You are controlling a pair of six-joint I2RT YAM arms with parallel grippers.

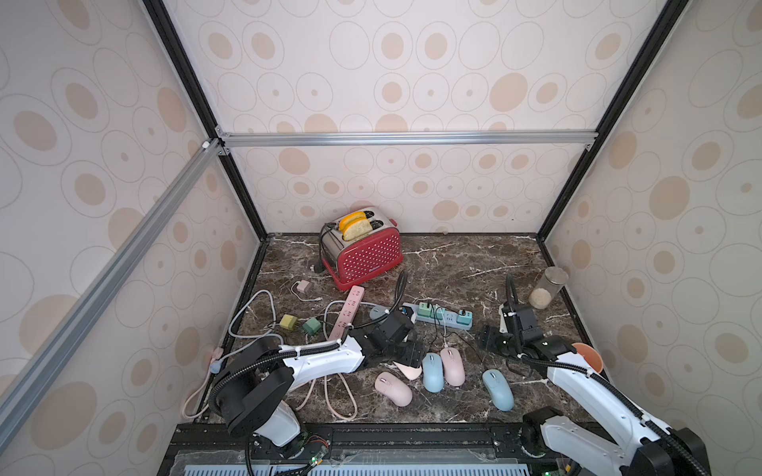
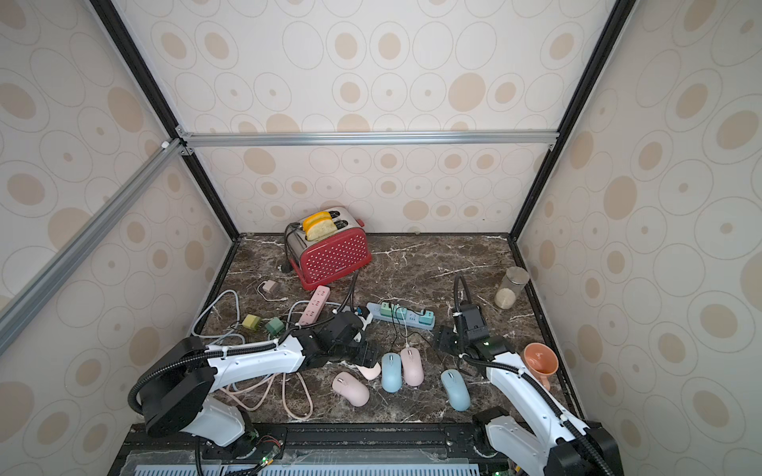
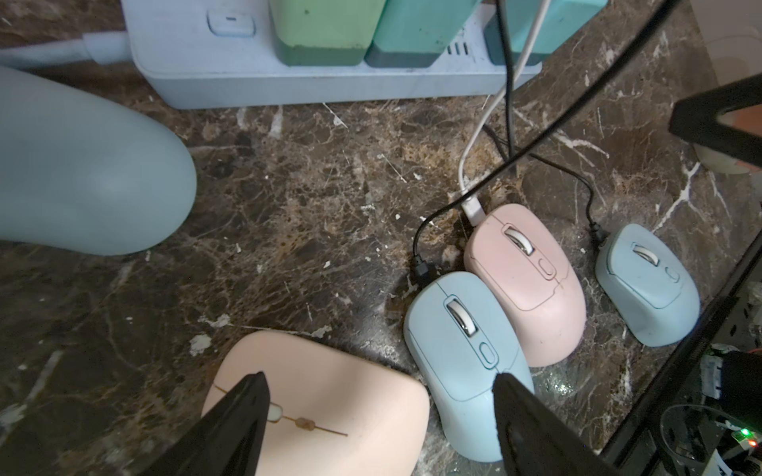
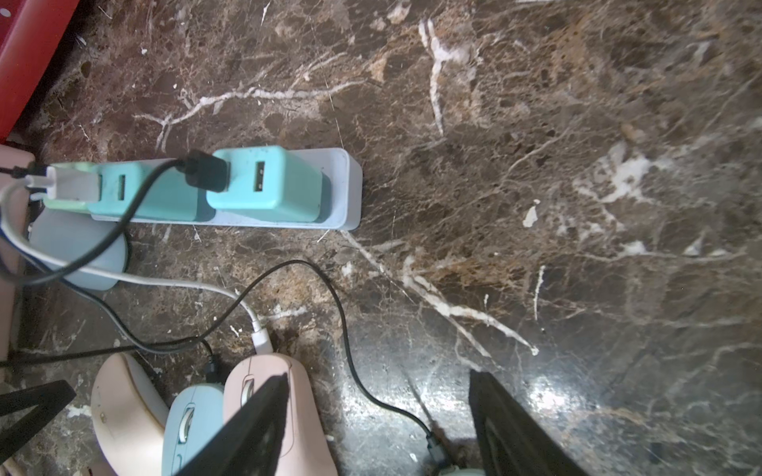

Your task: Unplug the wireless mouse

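Several mice lie along the front. A blue mouse (image 3: 468,365), a pink mouse (image 3: 532,293) and another blue mouse (image 3: 647,289) have cables at their noses, leading toward a power strip (image 4: 341,186) with several green and teal chargers. A cream mouse (image 3: 317,404) and a pink one (image 1: 393,388) show no cable. My left gripper hangs open above the cream and middle blue mice, nothing between its fingers. My right gripper stands open at the right of the strip, over the cables beside the pink mouse, holding nothing.
A red toaster (image 1: 369,254) stands at the back, near a pink power strip (image 1: 349,305). An orange cup (image 2: 539,361) and a glass jar (image 2: 512,285) are at the right. Loose cables crowd the left; the back right is mostly clear.
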